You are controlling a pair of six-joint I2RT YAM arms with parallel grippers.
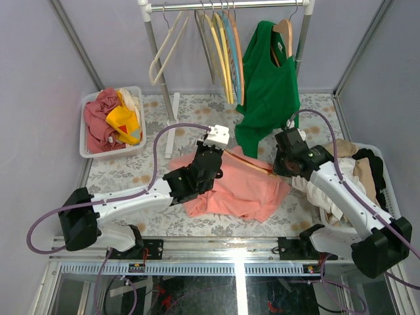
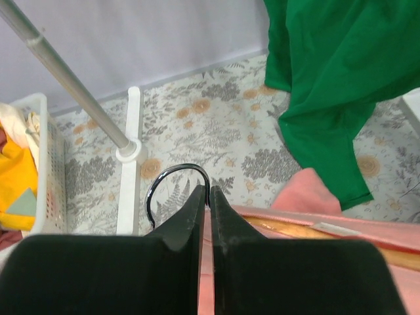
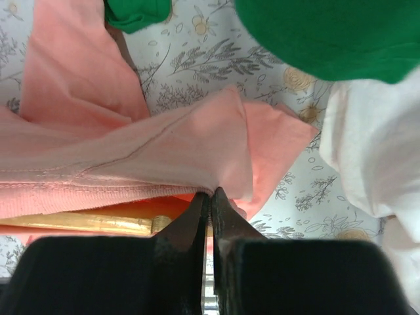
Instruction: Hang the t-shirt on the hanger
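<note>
A pink t-shirt lies spread on the table, with a wooden hanger along its neck opening. In the left wrist view, the hanger's metal hook curves up from between the tips of my left gripper, which is shut on its stem. The wooden bar runs right, partly covered by pink cloth. My right gripper is shut on the shirt's neckline edge, where cloth bunches at its tips. The bar's rounded end shows just left of those fingers, under the lifted fabric.
A green garment hangs from the rack rail behind, beside several empty hangers. One basket of clothes stands at the left, another at the right. Patterned table is bare at the front left.
</note>
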